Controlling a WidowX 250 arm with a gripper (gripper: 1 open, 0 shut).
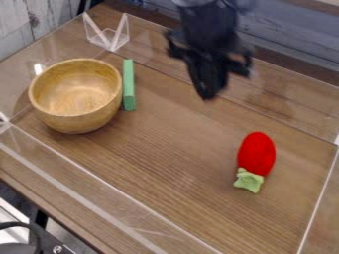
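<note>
My gripper [199, 72] hangs high in the upper middle of the view, dark and blurred, shut, with nothing visible between its fingers. At the right of the table lies a red oval object [257, 152], with a small pale green piece [249, 182] at its lower end. Both are clear of the gripper.
A tan bowl [74, 118] sits at the left, beside a green bar [129, 85]. A white wire-like item [109, 33] is at the top left. The middle and front of the wooden table [159, 189] are clear.
</note>
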